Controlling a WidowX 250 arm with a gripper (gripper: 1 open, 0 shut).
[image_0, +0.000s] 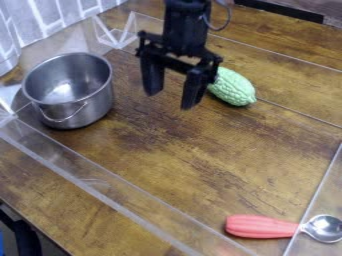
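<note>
The black gripper (175, 76) hangs over the wooden table at the upper middle, blurred, its two dark fingers apart with nothing visible between them. Its right finger is near the left end of a green corn-like vegetable (231, 88). A steel pot (67, 90) stands to the left of the gripper. A spoon with a red handle (265, 225) lies at the bottom right.
Clear plastic walls (94, 190) run along the left and right sides of the wooden surface. The middle and lower middle of the table (174, 160) are bare.
</note>
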